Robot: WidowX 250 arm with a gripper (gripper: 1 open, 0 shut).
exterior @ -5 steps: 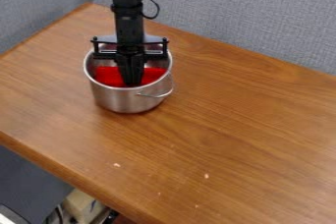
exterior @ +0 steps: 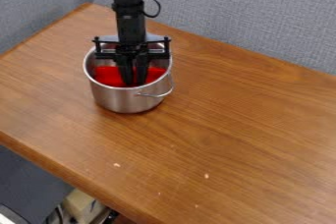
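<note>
A steel pot [exterior: 116, 98] with a wire side handle stands on the wooden table toward the upper left, a red object [exterior: 108, 75] inside it. My black gripper [exterior: 133, 77] reaches down into the pot from above, its fingers over the red object. It looks shut; whether anything is between the fingertips is hidden by the dark shapes and the pot.
The wooden table [exterior: 237, 144] is bare to the right of and in front of the pot. A grey padded wall runs along the back and left. Cables show past the table's lower-left edge.
The gripper has shifted very slightly within the pot. The pot stands in the same place.
</note>
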